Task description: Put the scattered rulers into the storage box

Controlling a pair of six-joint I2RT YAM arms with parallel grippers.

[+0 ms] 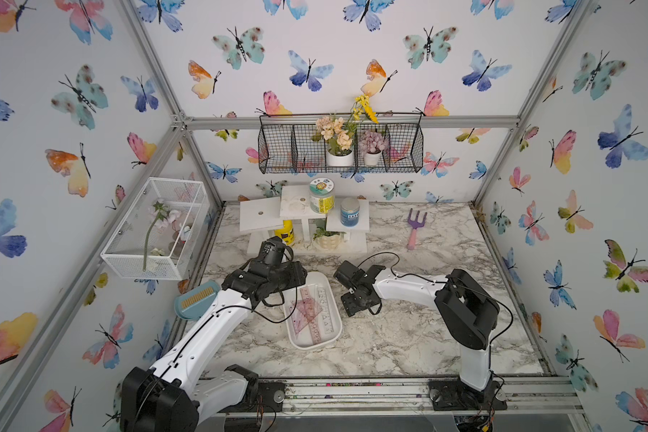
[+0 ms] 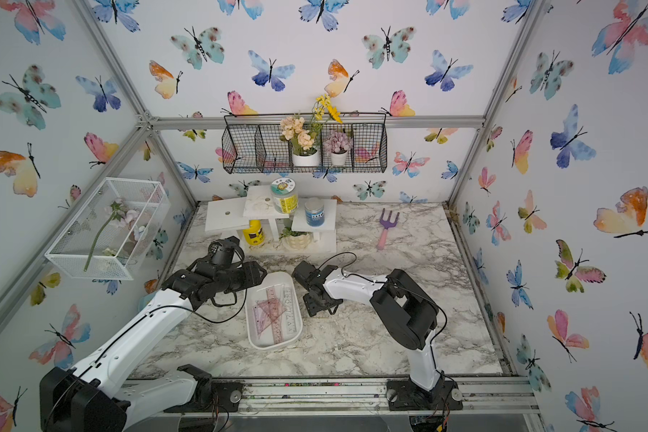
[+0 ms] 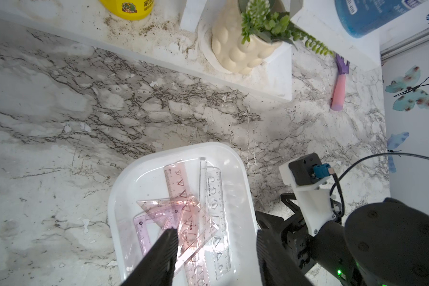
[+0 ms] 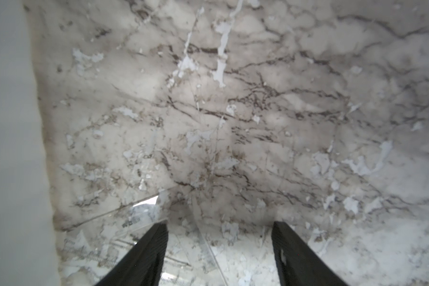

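Note:
A white storage box (image 3: 243,183) stands on the marbled table, holding several clear and tinted pieces: a pink ruler (image 3: 177,178), a clear ruler (image 3: 218,209) and a purplish protractor-like piece (image 3: 147,228). My left gripper is open above the box with nothing between its fingers. In the right wrist view a clear triangular ruler (image 4: 143,233) lies flat on the table beside the box wall (image 4: 14,152). My right gripper is open close over the table, its left finger (image 4: 150,252) covering part of that ruler.
A white shelf (image 1: 262,214) with cans and a small plant pot (image 3: 245,43) stands behind the box. A purple-pink fork (image 1: 413,229) lies at the back right. Blue dustpan-like item (image 1: 196,299) sits at left. The table's right front is clear.

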